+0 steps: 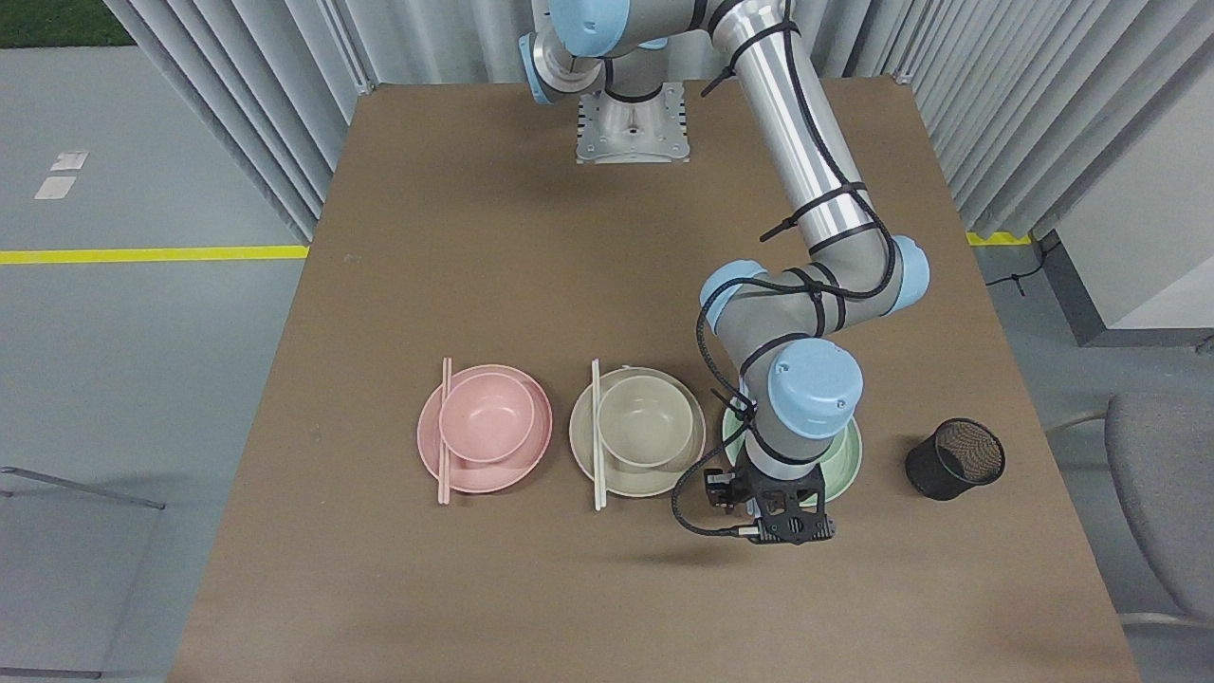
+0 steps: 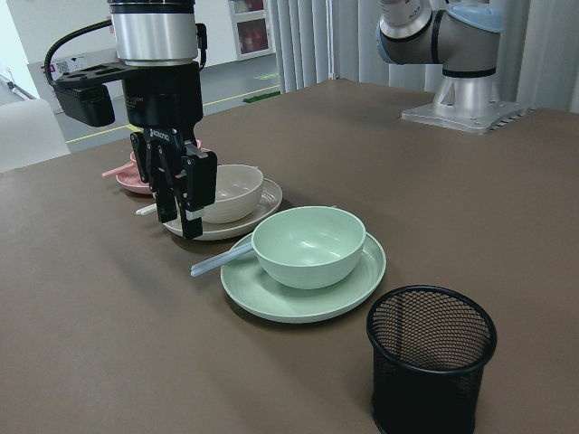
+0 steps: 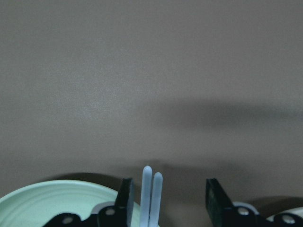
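Note:
My gripper stands open low at the front edge of the green plate [image 3: 61, 201], as the wrist view shows. The pale blue chopsticks [image 3: 147, 194] lie between its open fingers, nearer the left one. In the left view they extend from under the green bowl [image 2: 308, 242] side past the plate's edge, with the gripper above and behind their tips. In the front view my arm covers much of the green set. The beige bowl [image 1: 645, 421] and white chopsticks [image 1: 598, 433] sit on the middle plate; the pink bowl [image 1: 487, 416] and pink chopsticks [image 1: 445, 433] are on the left plate.
A black mesh cup [image 1: 956, 461] stands right of the green set. The arm's base [image 1: 632, 125] is at the back. The table's front part [image 1: 649, 615] is clear, as is much of the area behind the dishes.

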